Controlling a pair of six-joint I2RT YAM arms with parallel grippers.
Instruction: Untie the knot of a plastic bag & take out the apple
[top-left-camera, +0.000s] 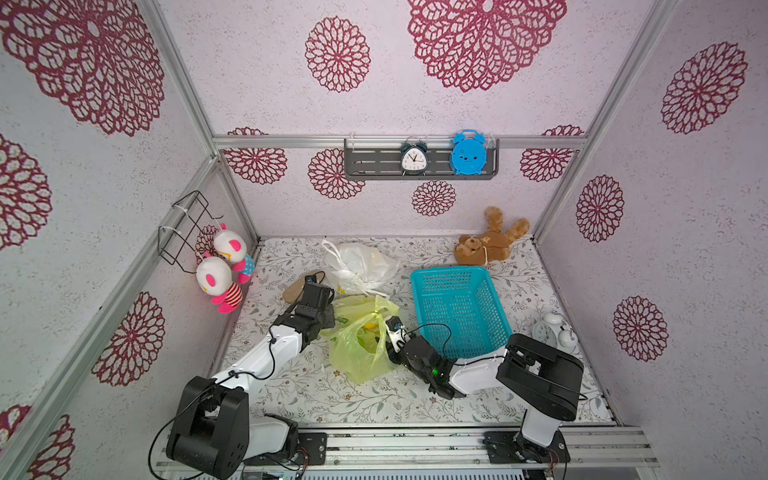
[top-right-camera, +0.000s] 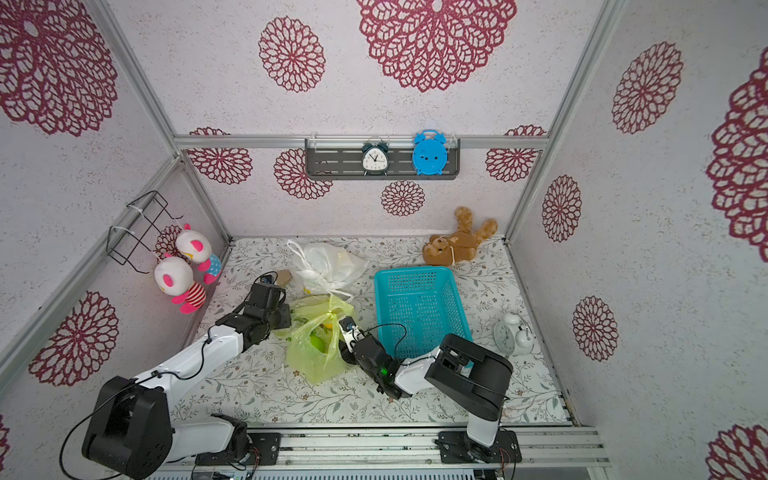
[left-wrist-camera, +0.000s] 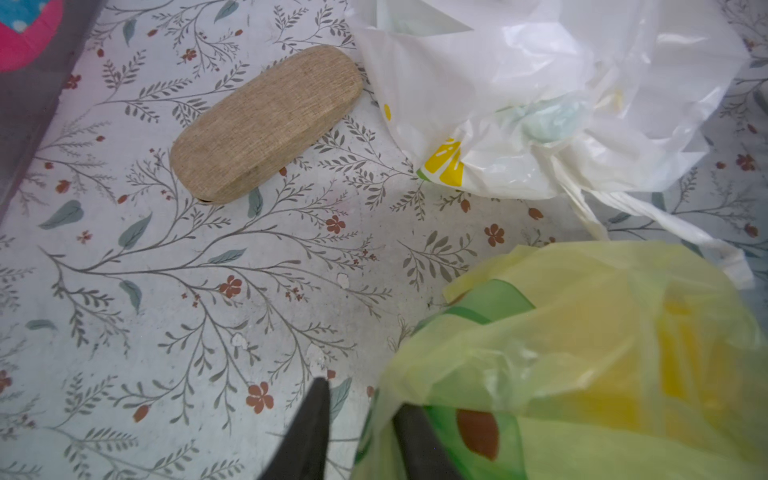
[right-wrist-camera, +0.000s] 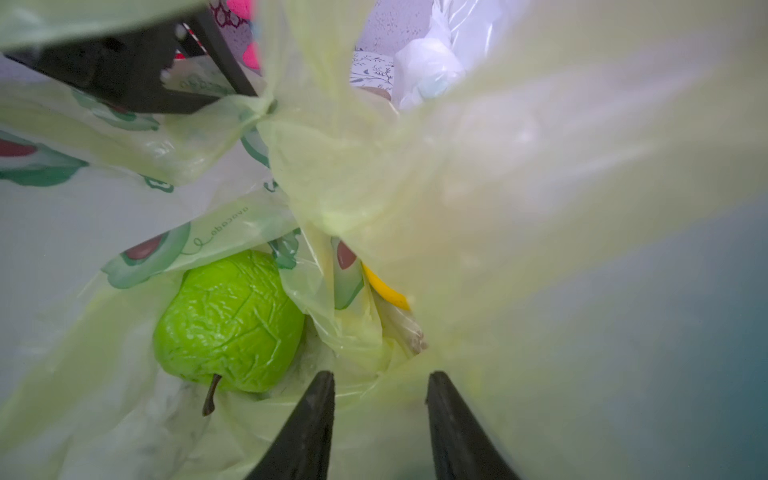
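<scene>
The yellow-green plastic bag (top-left-camera: 360, 352) stands open on the table. Inside it lies the green apple (right-wrist-camera: 228, 320), left of and beyond my right gripper, whose fingers are parted with no object between them, facing into the bag. A yellow item (right-wrist-camera: 384, 288) is partly hidden behind the plastic. My left gripper is at the bag's left side, its blurred fingers apart, with bag film over and around one finger; whether it pinches the film is unclear.
A white bag (left-wrist-camera: 528, 96) and a tan fabric-covered case (left-wrist-camera: 264, 120) lie behind. The teal basket (top-left-camera: 460, 276) is right, a plush toy (top-left-camera: 488, 248) at back right, a white clock (top-right-camera: 508, 336) far right. The front table strip is clear.
</scene>
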